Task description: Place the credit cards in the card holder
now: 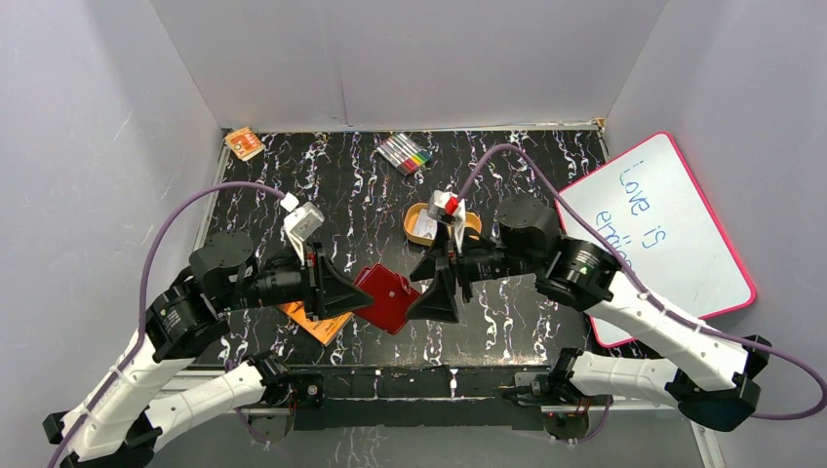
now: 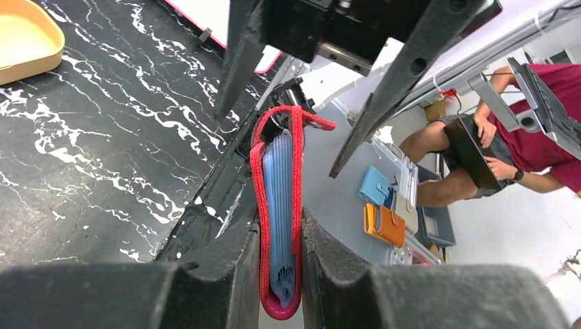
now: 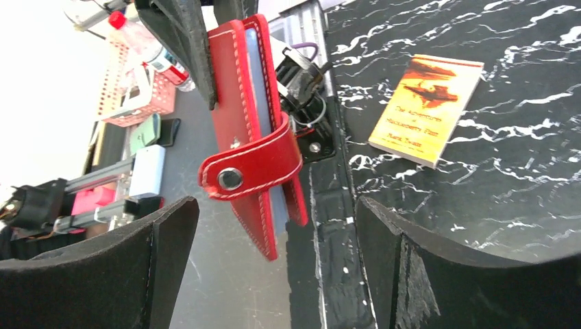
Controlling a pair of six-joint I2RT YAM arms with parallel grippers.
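A red card holder (image 1: 388,300) (image 2: 296,178) (image 3: 233,103), with blue sleeves between its covers and a snap strap, is held upright in my left gripper (image 1: 341,297), which is shut on it. My right gripper (image 1: 434,288) stands open facing the holder, its fingers apart with nothing gripped; in the left wrist view its tips are on either side of the holder's upper end. A shallow tan tray (image 1: 417,224) (image 2: 31,34) lies behind the grippers, with a pale card (image 1: 425,226) in it, partly hidden by the right arm.
An orange book (image 1: 317,324) (image 3: 425,110) lies near the front left. Markers (image 1: 402,153) and a small orange packet (image 1: 244,143) lie at the back. A whiteboard (image 1: 663,244) takes up the right side. The dark counter is clear at centre right.
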